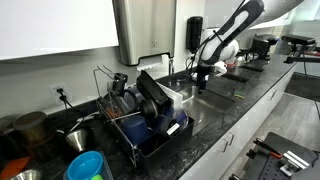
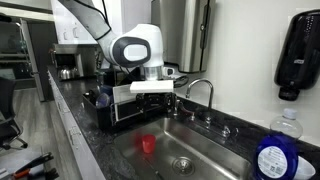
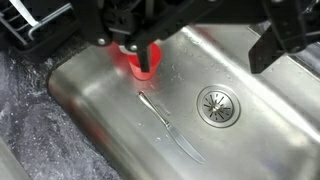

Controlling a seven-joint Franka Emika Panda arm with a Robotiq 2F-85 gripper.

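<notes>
Inside the steel sink [image 3: 90, 95] stands a red cup [image 3: 146, 62], partly hidden behind one of my fingers in the wrist view. A silver knife [image 3: 172, 129] lies on the sink floor beside the drain. My gripper is open above the sink, its fingers wide apart and nothing held between them. Seen from exterior view 2, the red cup [image 2: 148, 144] sits well below the white arm [image 2: 140, 50], apart from it.
A black dish rack [image 1: 160, 145] full of pans and dishes stands beside the sink. Behind the sink rises a faucet [image 2: 207, 95]. A blue-labelled soap bottle [image 2: 278, 150] is on the far side. Much of the sink floor is clear around the drain [image 3: 217, 105].
</notes>
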